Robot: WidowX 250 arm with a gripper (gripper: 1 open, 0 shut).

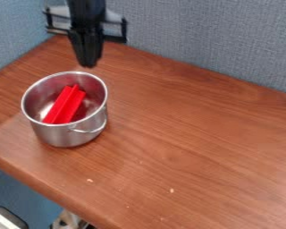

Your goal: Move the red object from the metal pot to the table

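Note:
A long red object (65, 105) leans inside the shiny metal pot (88, 131), at the left of the table. It looks like a bar with a lengthwise groove or edge. Above and behind the pot's far rim, the dark gripper (86, 63) hangs pointing down, clear of the red object. Its fingers are blurred and appear close together, and whether any gap lies between them is unclear. Nothing red shows at its tips.
The wooden table (193, 134) is bare to the right of the pot. A grey-blue wall (217, 40) rises behind it. A wire handle (88, 130) sits on the pot's near side. Dark equipment (4, 217) shows at the bottom left, below the table edge.

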